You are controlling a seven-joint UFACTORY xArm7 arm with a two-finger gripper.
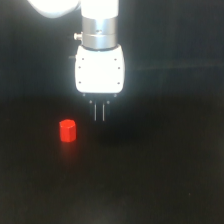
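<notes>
A small red block (68, 131) stands on the dark surface, left of the middle of the camera view. My gripper (99, 118) points downward to the right of the block and slightly higher in the picture, clear of it. Its two thin fingers stand a small gap apart, and nothing shows between them. How high the fingertips are above the surface is hard to tell against the dark background.
The dark surface (150, 170) looks bare to the right of the block and in front of it. A rounded white part of the arm (54, 6) shows at the top left.
</notes>
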